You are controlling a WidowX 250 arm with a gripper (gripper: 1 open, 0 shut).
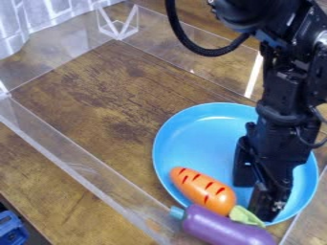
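A toy carrot point(200, 187), orange with dark stripes, lies on the blue plate point(182, 144) at the lower right of the camera view. A purple toy eggplant point(224, 229) lies in front of it at the plate's near edge. My black gripper point(255, 196) is low over the plate, just right of the carrot, open. Its fingers are dark and partly hide one another, so the space between them is hard to see.
Clear plastic walls border the wooden surface on the left and back. The left and middle of the wood are bare. A blue object point(8, 229) sits outside at the lower left.
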